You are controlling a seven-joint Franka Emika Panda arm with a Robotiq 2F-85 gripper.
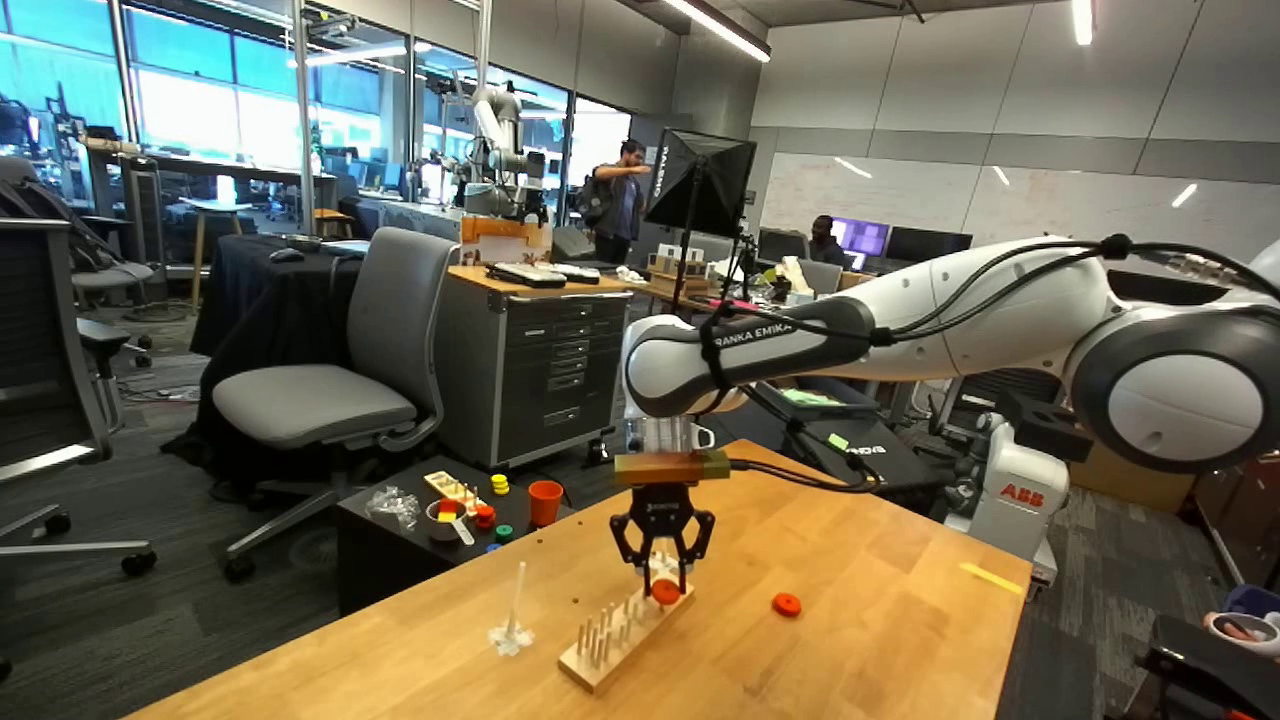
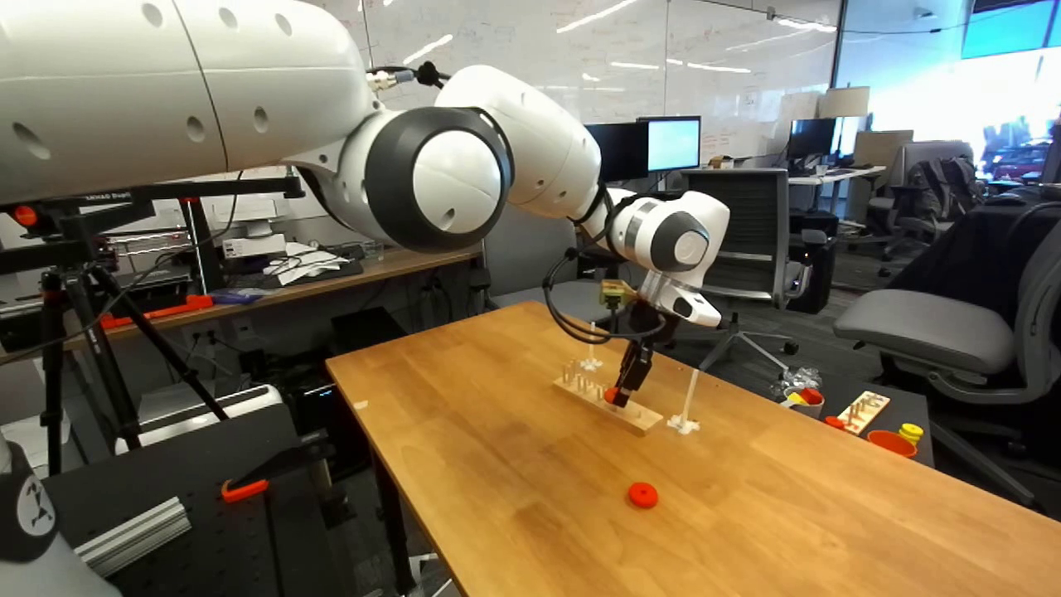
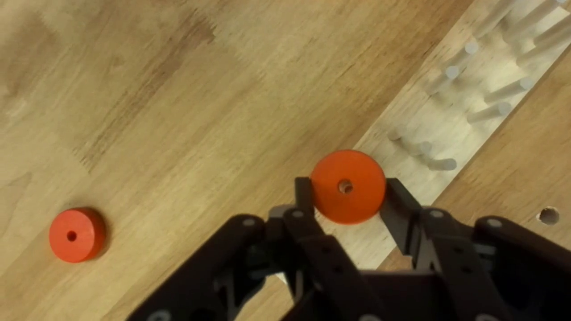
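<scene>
Between the fingertips of my gripper is a round orange-red disc (image 3: 342,206) with a small centre hole, and the fingers are shut on it. The disc is over the wooden peg board (image 3: 407,139), close to its pegs; whether a peg stands under it is hidden. In exterior view 1 the gripper (image 1: 666,590) points down at the board's far part, with the board (image 1: 596,672) reaching toward the camera. A second red disc (image 3: 75,235) lies flat on the bare table, apart from the board.
An upright white stick on a taped base (image 1: 512,636) stands left of the board, and another (image 2: 591,364) shows in exterior view 2. Beyond the table, a low black table (image 1: 396,564) holds an orange cup (image 1: 545,504). Wide stretches of wooden table (image 1: 840,672) are clear.
</scene>
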